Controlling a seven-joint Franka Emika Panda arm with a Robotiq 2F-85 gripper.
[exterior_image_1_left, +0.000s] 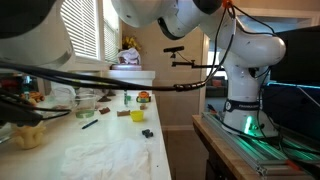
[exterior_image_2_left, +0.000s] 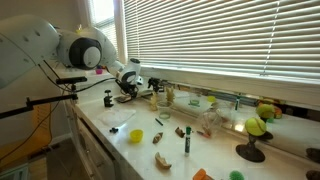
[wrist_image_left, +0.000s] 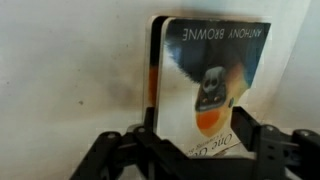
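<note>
A thin book or booklet with a dark top edge, the name ANTHONY BROWNE and an orange and grey picture fills the middle of the wrist view. It lies on or against a pale surface. My gripper is at the book's lower end, its two black fingers apart. The left finger is near the book's left edge and the right one overlaps its lower right part in view. Whether either touches the book I cannot tell. In the second exterior view the arm reaches to the far end of the counter; the fingers are too small there to make out.
A white cloth lies on the counter near the arm. Further along are a yellow cup, a small black item and a dark pen-like item. Several small objects, including an orange item, dot the counter's near end.
</note>
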